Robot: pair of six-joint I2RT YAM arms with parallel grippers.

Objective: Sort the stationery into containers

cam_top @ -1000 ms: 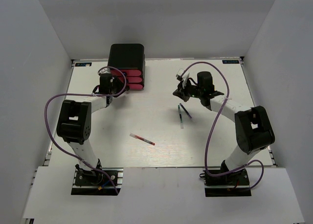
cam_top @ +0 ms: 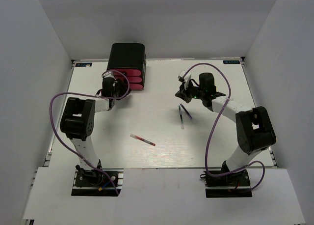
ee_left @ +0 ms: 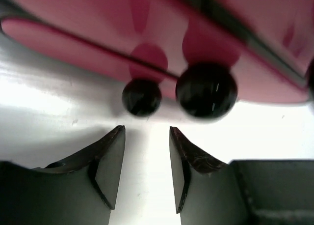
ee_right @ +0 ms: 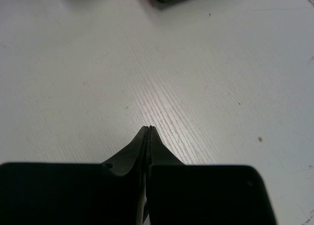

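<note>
A black box with pink-red drawers (cam_top: 131, 71) stands at the back left in the top view. In front of its drawers is my left gripper, its fingers apart with nothing between them. Round black knobs (ee_left: 142, 97) on the drawer fronts show just beyond the fingertips, clear of them. My right gripper is shut above bare table, nothing showing between its fingers. A red pen (cam_top: 143, 139) lies at the table's front middle. Two more pens lie in front of the right gripper, a teal one (cam_top: 181, 118) and a dark blue one (cam_top: 186, 111).
The white table (cam_top: 152, 104) is bare between the two arms except for the pens. A purple cable (cam_top: 214, 126) loops over the right arm, and another cable (cam_top: 53, 118) hangs beside the left arm. Grey walls enclose the table at the back and sides.
The left arm has shifted slightly right and toward the camera, staying by the drawers. The right arm has barely moved, and the pens lie as before.
</note>
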